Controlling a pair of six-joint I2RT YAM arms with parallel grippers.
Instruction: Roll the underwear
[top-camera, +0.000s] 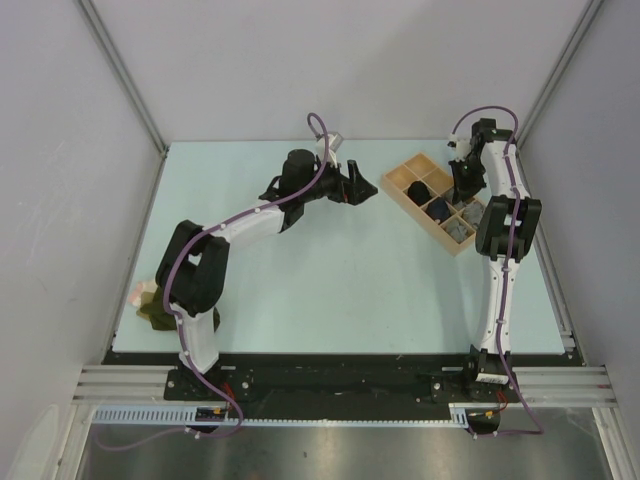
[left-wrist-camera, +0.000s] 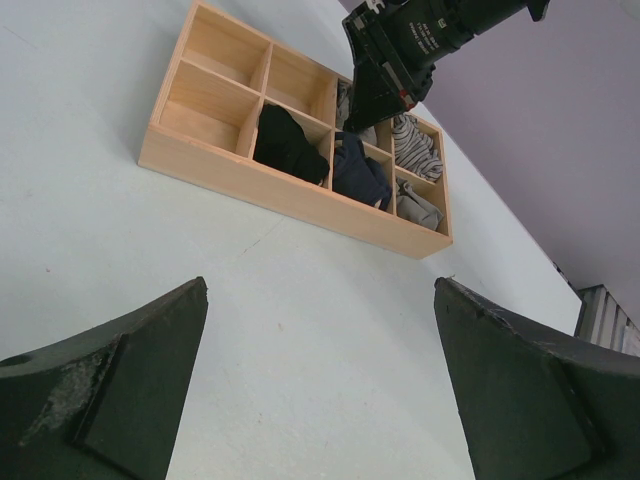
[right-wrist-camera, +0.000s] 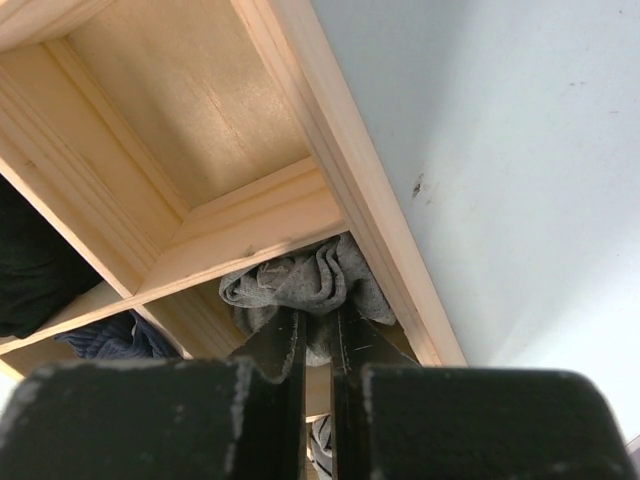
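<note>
A wooden divided box (top-camera: 405, 203) holds rolled garments: black (left-wrist-camera: 285, 145), navy (left-wrist-camera: 357, 177), grey (left-wrist-camera: 418, 208) and striped (left-wrist-camera: 418, 146). My right gripper is down in a compartment beside the box's long side, shut on grey underwear (right-wrist-camera: 300, 280), which lies bunched in that compartment. My left gripper hangs over the table left of the box, open with nothing between its fingers.
An olive and pink heap of cloth (top-camera: 158, 312) lies at the table's left edge, partly under the left arm. The middle of the white table (top-camera: 330, 280) is clear. Several compartments at the box's far end are empty.
</note>
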